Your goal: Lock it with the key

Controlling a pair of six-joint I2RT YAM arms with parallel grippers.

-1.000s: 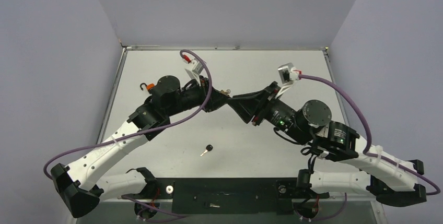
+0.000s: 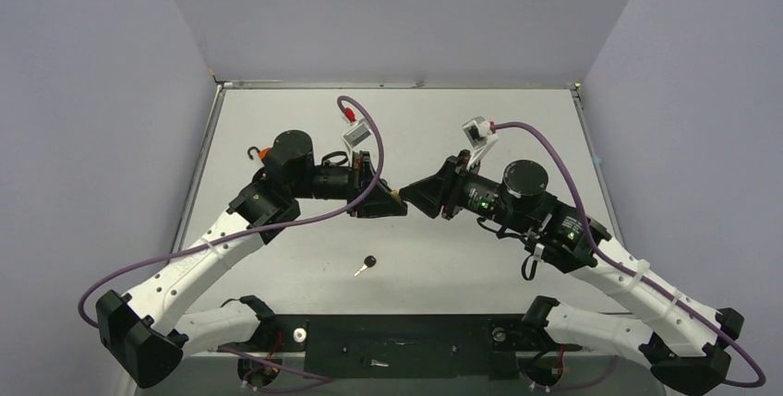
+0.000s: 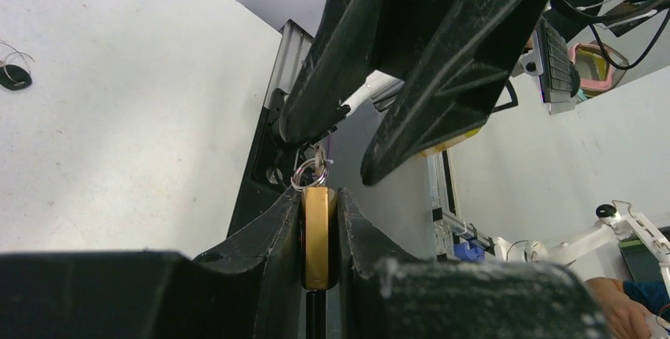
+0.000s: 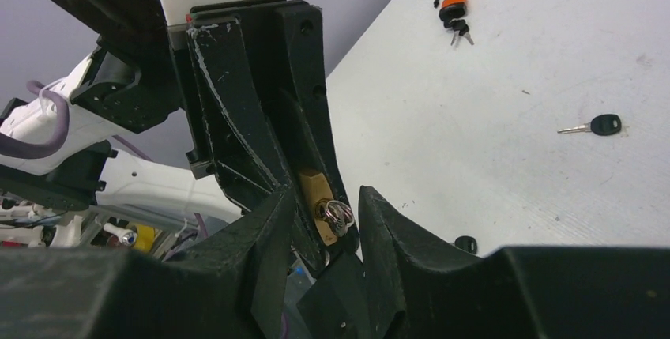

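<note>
A brass padlock [image 3: 317, 236], seen edge-on in the left wrist view, is clamped in my left gripper [image 2: 397, 198], which is shut on it. Wire key rings [image 4: 338, 214] hang at the padlock's exposed end in the right wrist view; whether a key blade is in the lock is hidden. My right gripper stands part open around the ring end. In the left wrist view its fingers [image 3: 430, 94] are spread close to the rings, apparently gripping nothing. From above, the two grippers' tips almost meet over the table.
A loose key with a black head [image 2: 369, 261] lies on the white table [image 2: 443, 285]. An orange-and-black padlock [image 4: 453, 7] with small keys lies farther left on it. In the right wrist view a black oval piece [image 4: 466, 244] rests on the table.
Over the last second my right gripper has moved a little left. The left one has shifted slightly and still holds the padlock.
</note>
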